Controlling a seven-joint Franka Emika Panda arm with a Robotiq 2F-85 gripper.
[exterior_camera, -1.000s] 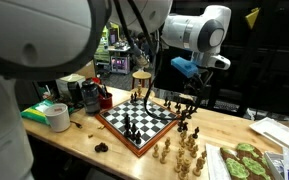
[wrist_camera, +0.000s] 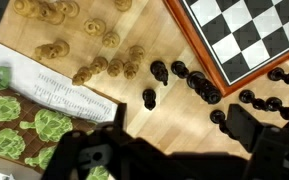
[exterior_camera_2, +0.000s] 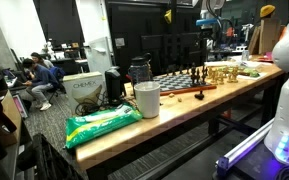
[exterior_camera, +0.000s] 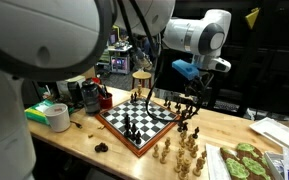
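My gripper is open above the table, its two fingers wide apart at the lower part of the wrist view. No object is held between them. Below and ahead of the gap, a small black chess piece [wrist_camera: 149, 98] stands alone, with another black piece [wrist_camera: 160, 71] just beyond it. A cluster of black pieces [wrist_camera: 196, 82] lies beside the corner of the chessboard [wrist_camera: 246, 40]. Tan wooden pieces [wrist_camera: 115, 67] are spread to the left. In exterior view 1 the board [exterior_camera: 139, 122] is on the table, with black pieces [exterior_camera: 132, 132] on its near side.
A booklet with green leafy pictures [wrist_camera: 46, 125] lies right of the pieces. In exterior view 1, a white mug [exterior_camera: 57, 117] and a dark kettle [exterior_camera: 91, 95] stand at the table's left. A white tray [exterior_camera: 279, 133] sits at the right.
The arm has barely shifted. The board and the pieces look the same as before.
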